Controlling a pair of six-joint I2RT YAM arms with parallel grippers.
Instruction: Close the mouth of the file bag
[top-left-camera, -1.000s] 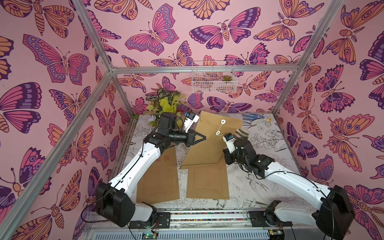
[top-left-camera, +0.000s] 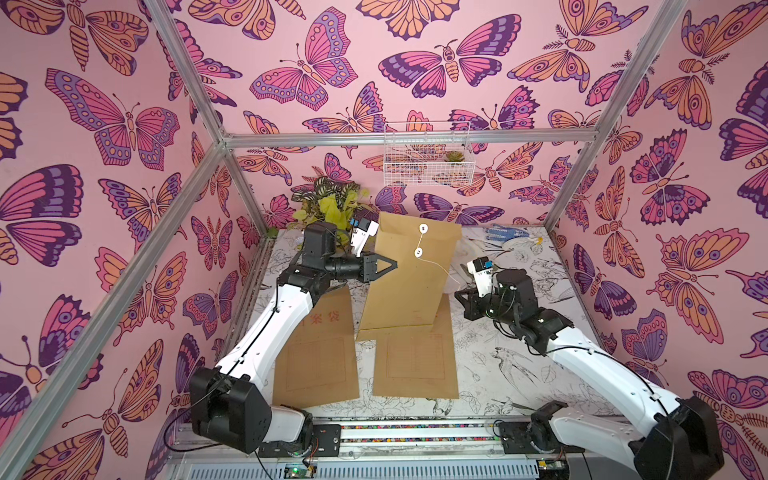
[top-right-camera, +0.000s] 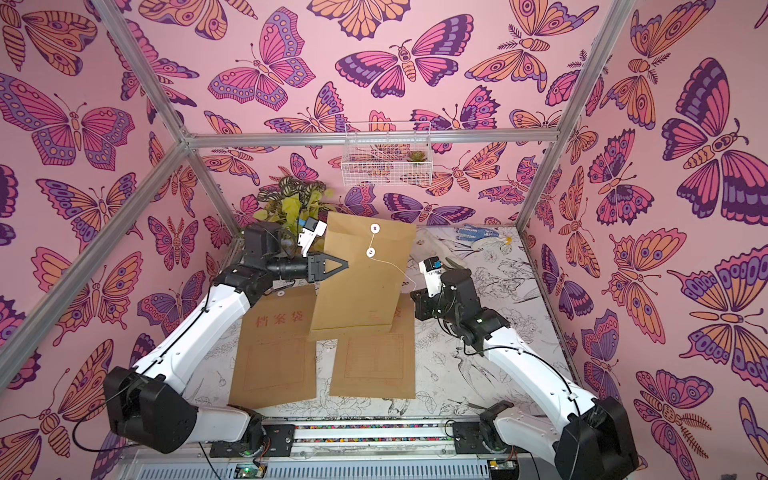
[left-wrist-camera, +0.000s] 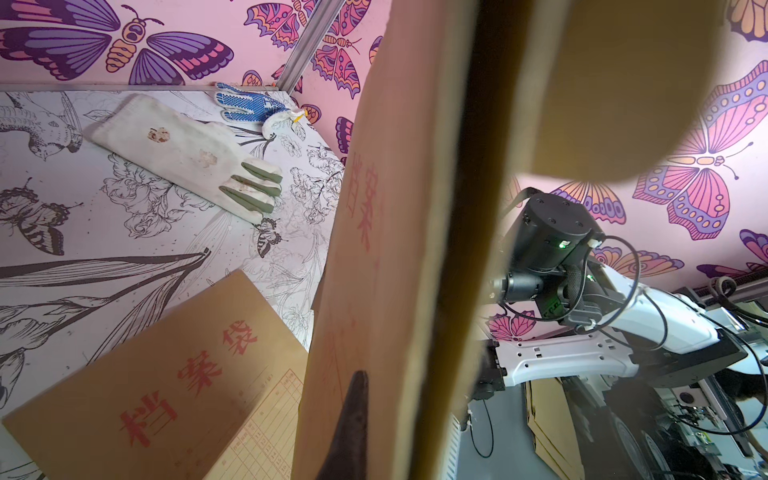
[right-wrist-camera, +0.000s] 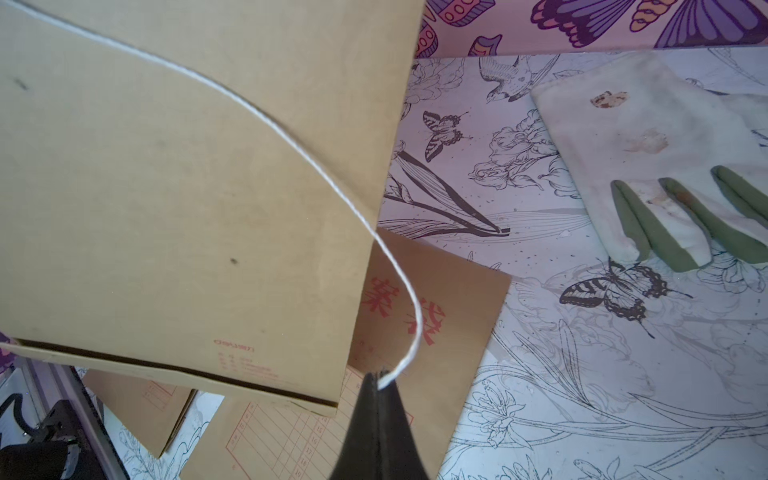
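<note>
The kraft file bag stands nearly upright in the middle, flap folded over, with two white button discs linked by white string. My left gripper is shut at the bag's upper left side; in the left wrist view the bag edge fills the middle, and whether it sits between the fingers is unclear. My right gripper is shut on the string's end, to the right of the bag, with the string stretched from the discs to its fingertips.
Flat file bags lie on the table at front left and middle. Gloves lie at back right. A plant stands at back left, beneath the height of a wire basket on the wall.
The bag and left gripper have moved left, the bag now more upright. My right gripper has moved right and away from the discs, drawing the string out.
</note>
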